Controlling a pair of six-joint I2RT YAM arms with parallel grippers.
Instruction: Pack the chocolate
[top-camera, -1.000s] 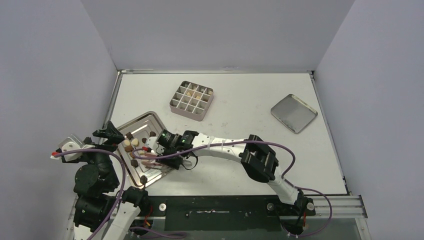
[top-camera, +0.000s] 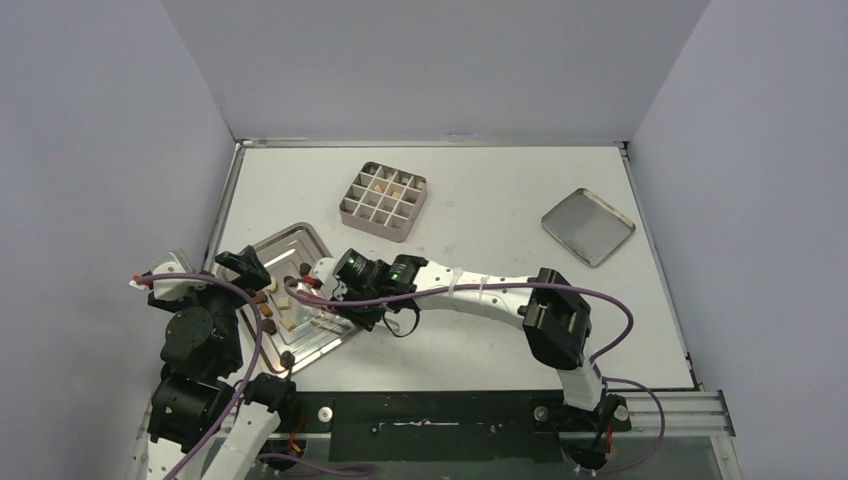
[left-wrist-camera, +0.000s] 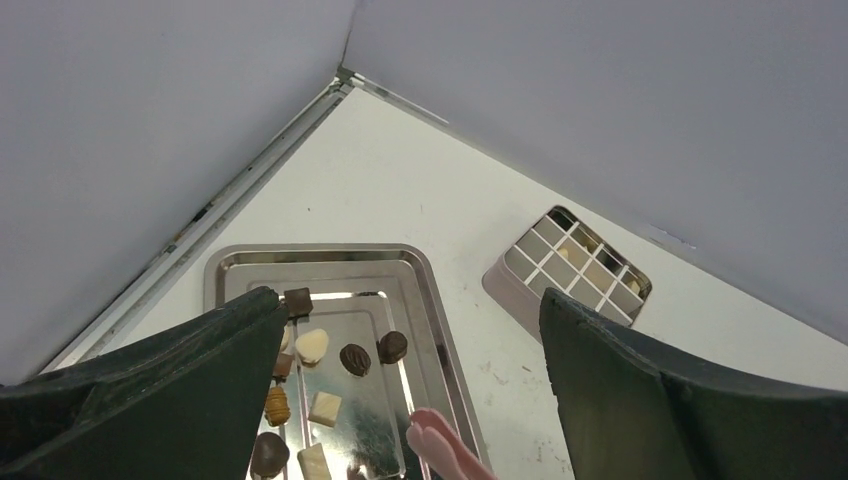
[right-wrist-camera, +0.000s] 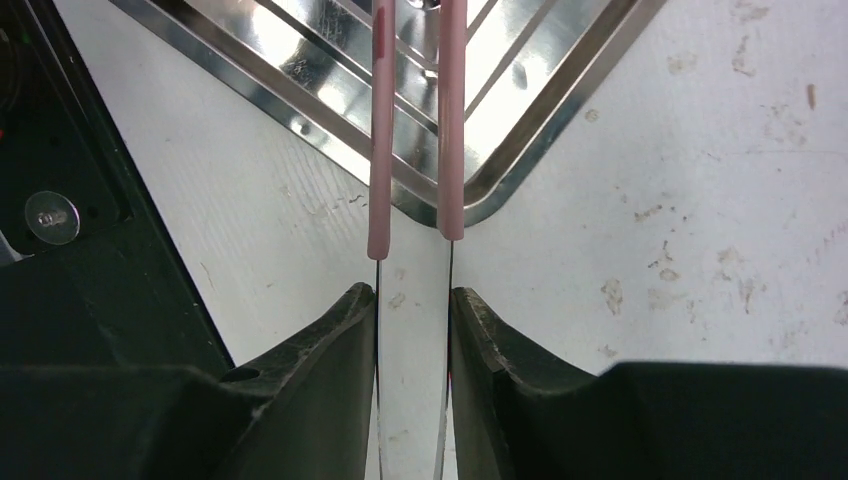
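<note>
A steel tray (top-camera: 300, 234) at left holds several chocolates, among them a dark swirled one (left-wrist-camera: 355, 360) and a white square (left-wrist-camera: 324, 408). My left gripper stands open above the tray, empty. My right gripper is over the tray's near corner, its black fingers shut on a pair of pink-tipped metal tongs; whatever may be between their tips is hidden at the frame's edge. A grid box (top-camera: 383, 202) with small compartments, a few holding pale pieces, stands behind the tray.
An empty metal tray (top-camera: 588, 227) lies at the right of the table. The middle right of the table is clear. Walls border the left, back and right.
My right arm has risen and shifted up in the top view, its elbow moving right. The left gripper has moved slightly right, over the tray.
</note>
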